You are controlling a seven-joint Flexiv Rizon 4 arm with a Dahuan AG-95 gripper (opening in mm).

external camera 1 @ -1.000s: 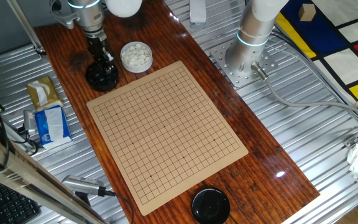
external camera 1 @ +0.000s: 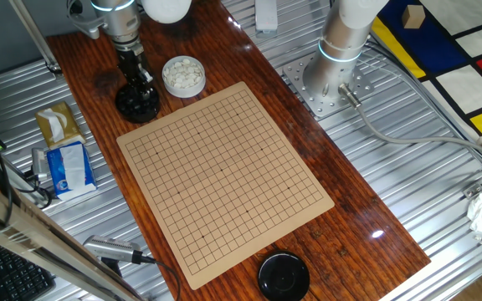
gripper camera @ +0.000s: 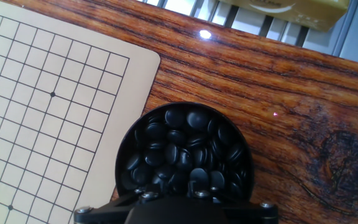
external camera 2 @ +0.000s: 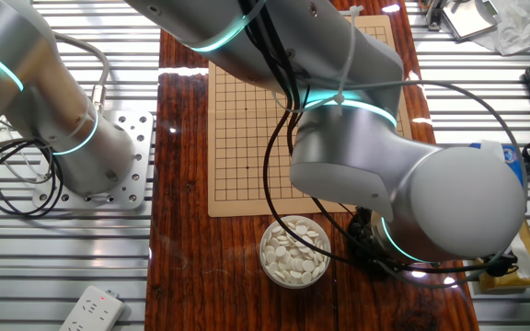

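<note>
My gripper (external camera 1: pixel 143 82) points down over the black bowl (external camera 1: pixel 125 109) at the table's far left in exterior view 1. Black stones (gripper camera: pixel 178 149) fill that bowl in the wrist view. The dark gripper parts (gripper camera: pixel 174 198) overlap the bowl's near edge there. Whether the fingers are open or shut, or have a stone between them, cannot be made out. A tan board with a line grid (external camera 1: pixel 224 180) lies flat beside the bowl, bare of stones. Right of the black bowl in exterior view 1 stands a white bowl (external camera 1: pixel 168 89) of white stones (external camera 2: pixel 294 253).
A black dish (external camera 1: pixel 284 277) sits by the board's near edge. Tissue packs (external camera 1: pixel 72 171) lie off the table on the left. The arm's base (external camera 1: pixel 329 84) is bolted at the right. Bare wood (gripper camera: pixel 291 124) surrounds the bowls.
</note>
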